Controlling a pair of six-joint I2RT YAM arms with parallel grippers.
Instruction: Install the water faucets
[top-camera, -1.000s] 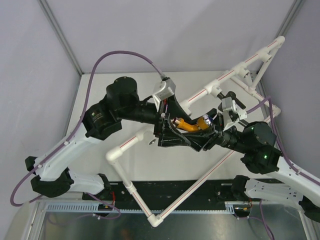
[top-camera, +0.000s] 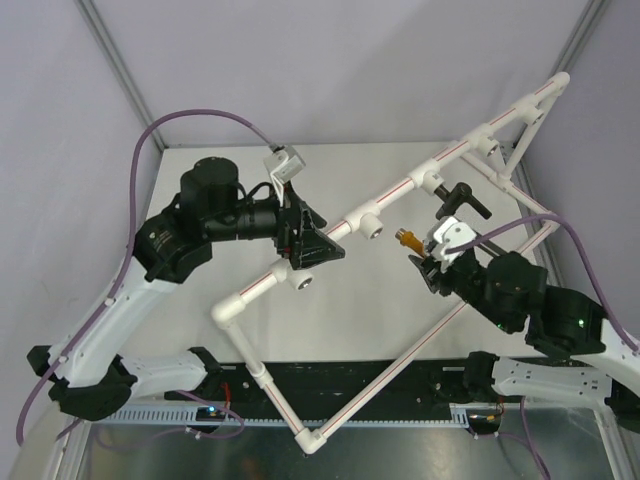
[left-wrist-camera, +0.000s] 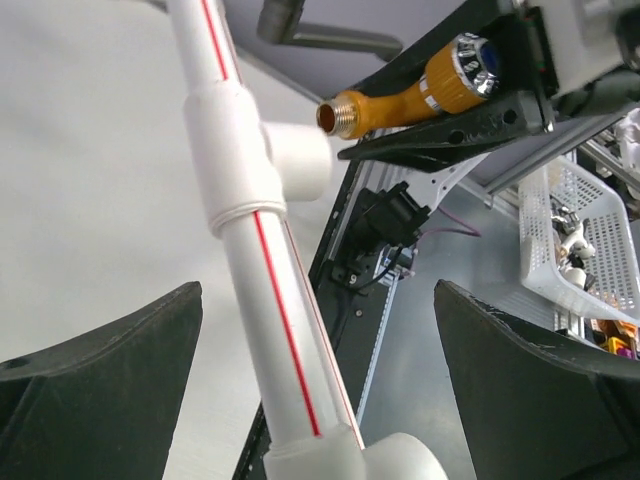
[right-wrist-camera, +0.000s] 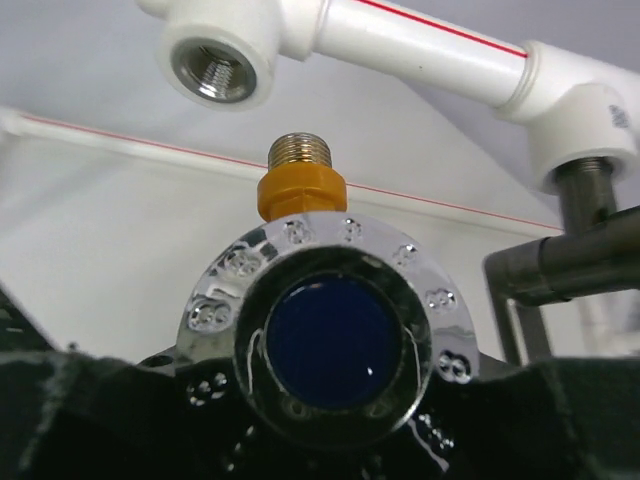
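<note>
An orange faucet (left-wrist-camera: 410, 105) with a chrome-and-blue knob (right-wrist-camera: 330, 340) is held in my right gripper (top-camera: 430, 260), its fingers around it. Its threaded end points at a white tee fitting on the pipe frame; in the right wrist view a threaded socket (right-wrist-camera: 215, 75) sits above and left of that end, apart from it. My left gripper (top-camera: 310, 250) stands open over the upper pipe, left of the faucet; in its wrist view the pipe (left-wrist-camera: 270, 310) runs between the spread fingers, with nothing held.
A dark metal fixture (top-camera: 465, 205) is mounted on the frame to the right. The lower pipe (top-camera: 380, 380) crosses the white board (top-camera: 220, 180). A white basket of parts (left-wrist-camera: 550, 270) shows beyond in the left wrist view.
My left gripper has moved left, away from the faucet and the right gripper. The faucet is now with the right gripper alone, which has shifted slightly and turned.
</note>
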